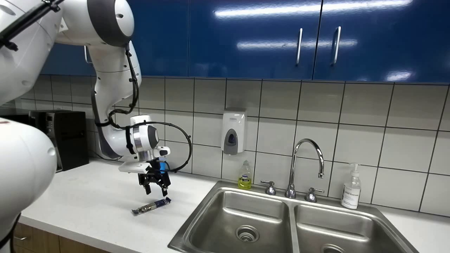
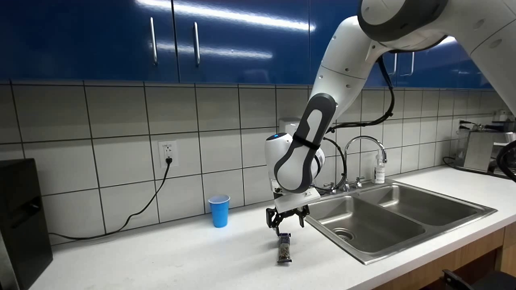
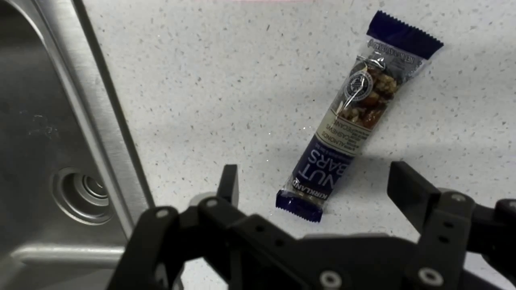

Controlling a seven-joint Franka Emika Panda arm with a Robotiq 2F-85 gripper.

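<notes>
A Kirkland nut bar in a clear and dark blue wrapper lies flat on the white counter, slanted in the wrist view. In exterior view 1 the same bar rests left of the sink, just below and in front of my gripper. The gripper is open, its fingers wide apart with nothing held between them. Seen from the wrist, the bar's near end reaches between the two fingertips, with the counter below. A blue cup stands upright near the tiled wall.
The double steel sink with its faucet is right of the bar. Dish soap and a pump bottle stand behind it. A black appliance occupies the counter's left end. Around the bar the counter is clear.
</notes>
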